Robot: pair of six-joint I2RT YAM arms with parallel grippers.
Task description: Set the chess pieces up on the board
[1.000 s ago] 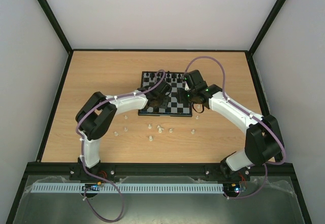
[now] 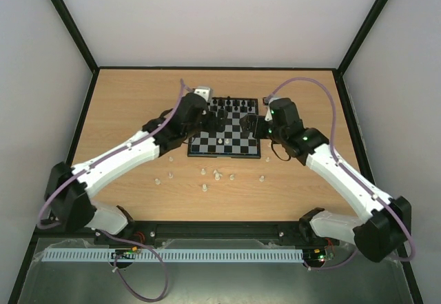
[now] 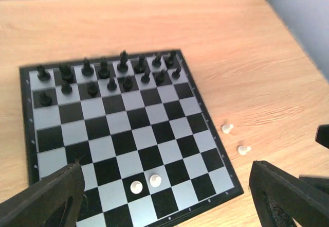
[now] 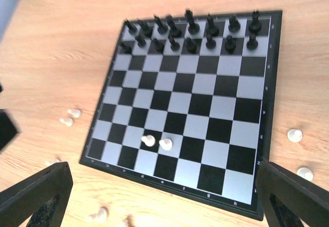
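Observation:
The chessboard (image 2: 224, 156) lies flat in the middle of the table. Black pieces (image 3: 104, 68) fill its two far rows, all upright. Two white pieces, one a white pawn (image 4: 148, 140) and beside it another white piece (image 4: 165, 144), stand side by side near the board's front. Above the board's left half hangs my left gripper, wide open and empty. My right gripper is likewise open above the right side, nothing between its fingers. Loose white pieces (image 2: 217, 176) are scattered on the wood in front of the board, some upright, at least one lying.
More white pieces stand right of the board. Both arms lean in over the board with their grippers close to each other. The wooden table (image 2: 131, 90) is bare at the left, the back and the far right.
My left arm has risen and drawn back up-left, baring the two white pieces near the board's front. The right arm has lifted and shifted right. Loose pieces in front look unmoved.

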